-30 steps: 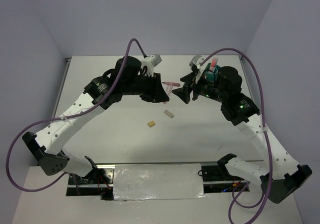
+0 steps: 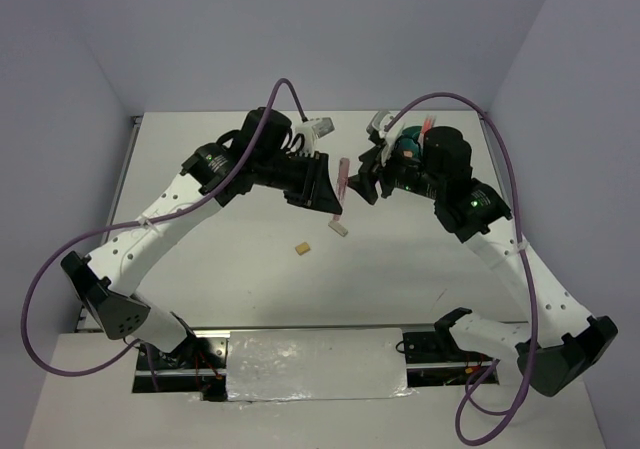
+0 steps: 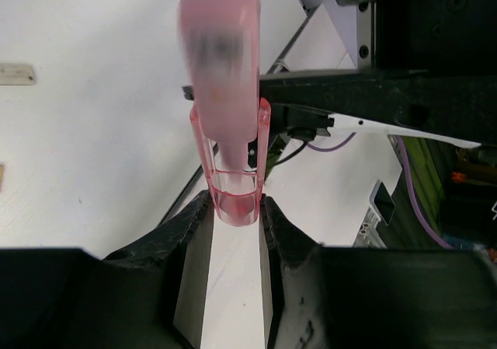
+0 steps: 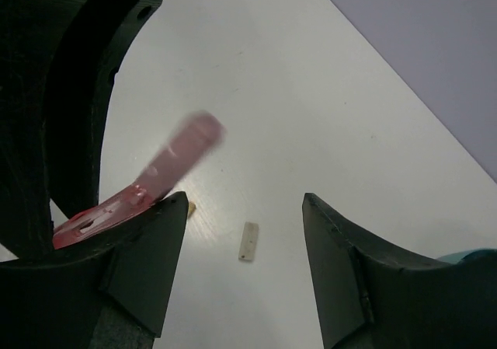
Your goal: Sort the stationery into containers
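My left gripper is shut on a clear pink tubular holder, which shows between its fingertips in the left wrist view. A pink stick-like piece, blurred, rises out of that holder with its lower end inside it. From the right wrist view, the pink piece slants up from the holder, left of my right fingers. My right gripper stands open, nothing between its fingers, just right of the pink piece in the top view. A teal container with pink items is partly hidden behind the right arm.
A pale grey block and a small tan block lie on the white table below the grippers. The two grippers are very close together. The table's left and front areas are clear.
The pink piece lay crosswise between the grippers; now it stands lengthwise in line with the holder. My left gripper has moved slightly right, and the right gripper has come off the piece.
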